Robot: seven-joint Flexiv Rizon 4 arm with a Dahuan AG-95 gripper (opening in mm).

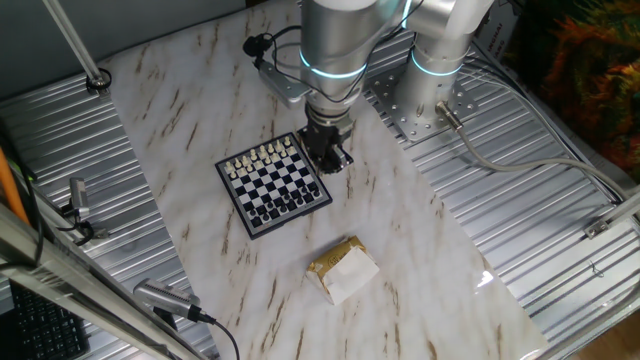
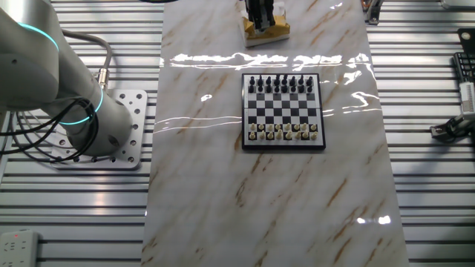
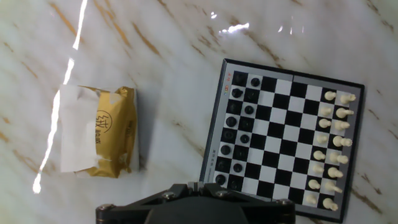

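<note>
My gripper points down over the marble-patterned table, its two fingertips together at the bottom of the wrist view, and nothing shows between them. In exterior view 1 the gripper (image 1: 333,160) hangs beside the chessboard's edge nearest the robot base. The chessboard (image 3: 288,140) has a black frame, with black pieces along one side and white ones along the opposite side. Apart from the board lies a gold-and-white package (image 3: 115,132). From exterior view 2, the gripper (image 2: 260,16) partly covers this package (image 2: 269,34).
The marble tabletop (image 1: 420,290) is bare around the board and package. Behind the arm, the robot base (image 1: 425,95) is bolted to a slatted metal surface. A camera on a stand (image 1: 168,298) is at the table's near left edge.
</note>
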